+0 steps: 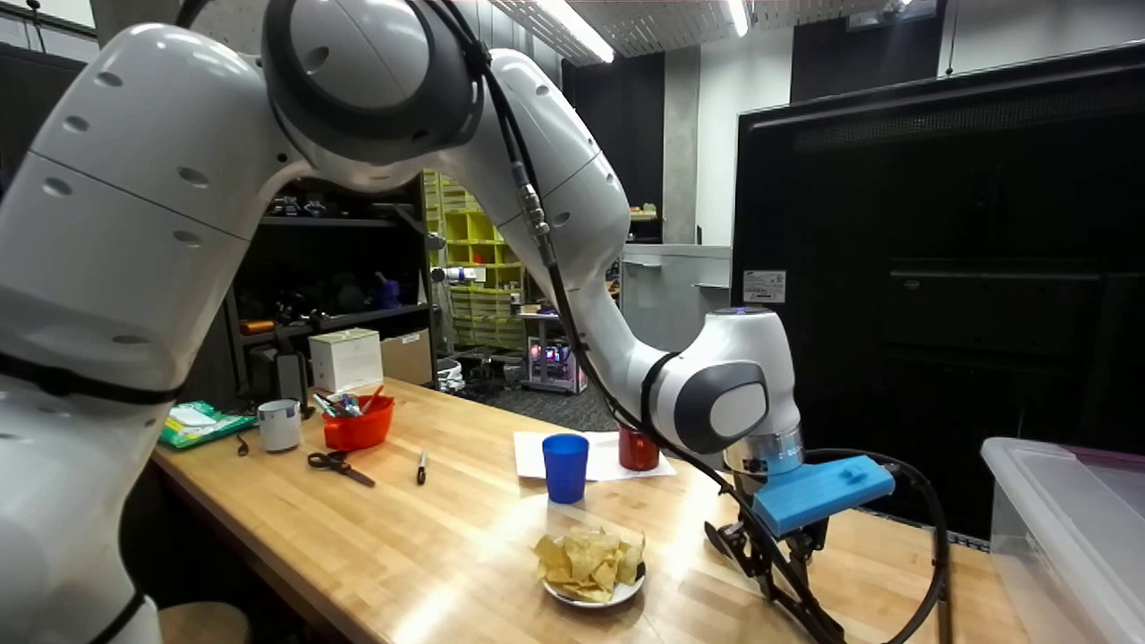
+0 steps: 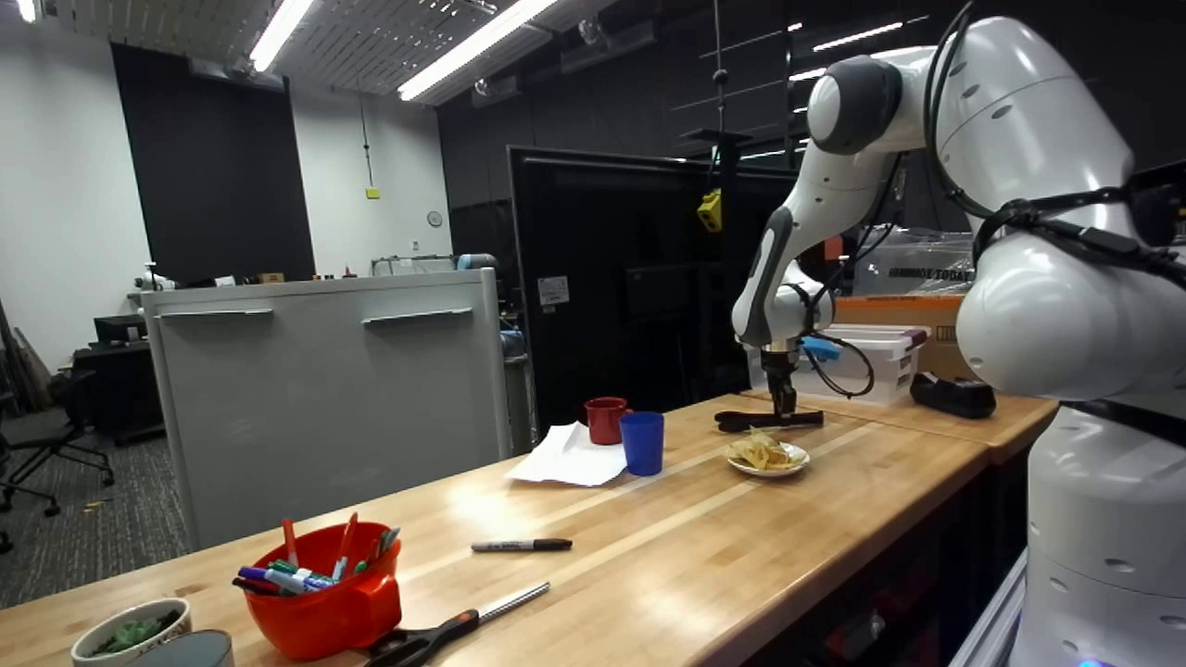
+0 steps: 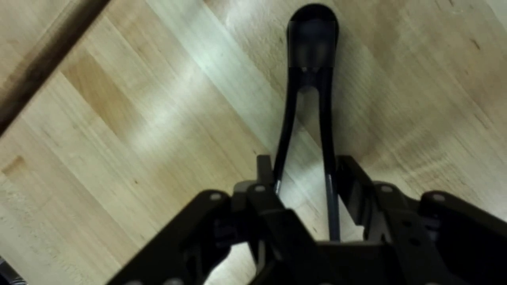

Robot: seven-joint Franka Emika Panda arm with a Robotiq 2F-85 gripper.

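Note:
A pair of black tongs (image 3: 311,42) lies lengthwise in the wrist view, its joined rounded end at the top and its two arms running down between my gripper's fingers. My gripper straddles these arms, one finger (image 3: 264,168) at the left and the other at the right, both very close to them. Whether both press on the tongs is unclear. In exterior view 2 the gripper (image 2: 785,411) points straight down at the tongs (image 2: 738,421), low over the table. The tongs' lower ends are hidden behind the gripper.
Near the gripper stands a plate of chips (image 2: 761,450). Farther off are a blue cup (image 2: 642,443), a red mug (image 2: 607,421) on white paper (image 2: 561,458), a marker (image 2: 523,545), scissors (image 2: 450,632) and a red pen container (image 2: 322,611). A clear plastic bin (image 1: 1057,526) borders the right.

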